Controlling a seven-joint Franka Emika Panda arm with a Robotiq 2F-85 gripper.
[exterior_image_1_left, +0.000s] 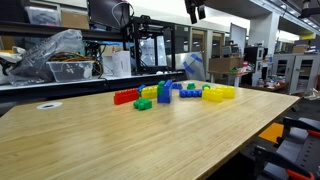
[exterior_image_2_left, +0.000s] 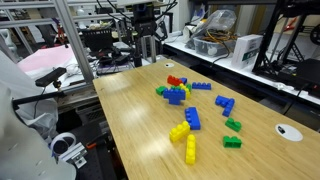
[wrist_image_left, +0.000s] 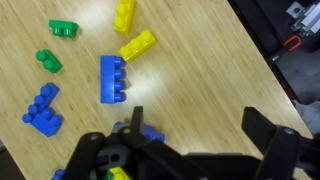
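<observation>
High above the table, my gripper stands open with nothing between its fingers. Bare wood lies under the gap in the wrist view. Toy bricks are spread on the table: a blue brick, two yellow bricks near it, and two green bricks. Other blue pieces lie to one side. A mixed cluster holds a large blue brick and a red brick. Beside my left finger, another blue brick is partly hidden.
A white ring lies flat on the wooden table, away from the bricks. Clear plastic bins stand beyond the table edge. In exterior view 1, the near part of the table is bare.
</observation>
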